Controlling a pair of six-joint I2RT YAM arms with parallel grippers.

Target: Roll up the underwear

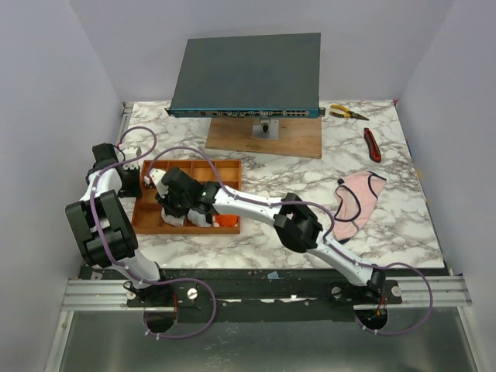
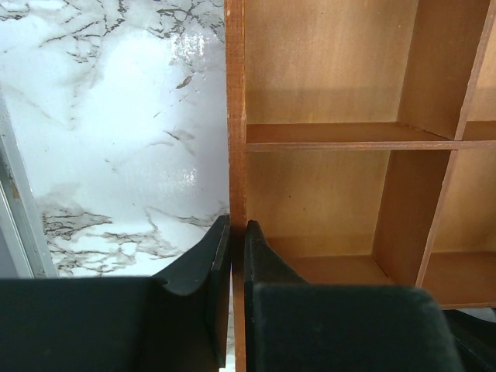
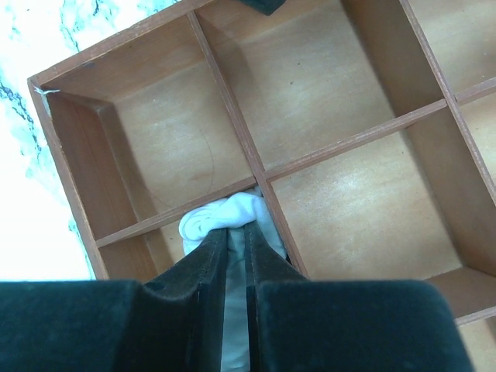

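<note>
A rolled white cloth (image 3: 221,215), seen in the right wrist view, sits in a compartment of the wooden divided box, against a divider. My right gripper is shut on it, its fingers down at the roll, and the arm hides part of it from above. At the box's left side, my left gripper is shut on the wooden box's side wall (image 2: 235,101), one finger on each side. A pink underwear (image 1: 358,201) with dark trim lies flat on the right of the table.
More white cloth (image 1: 199,219) and an orange item (image 1: 227,221) lie in the box's near compartments. Yellow pliers (image 1: 348,112) and a red cutter (image 1: 372,144) rest at the back right. A dark raised panel (image 1: 246,74) overhangs the back. Marble between box and pink underwear is partly clear.
</note>
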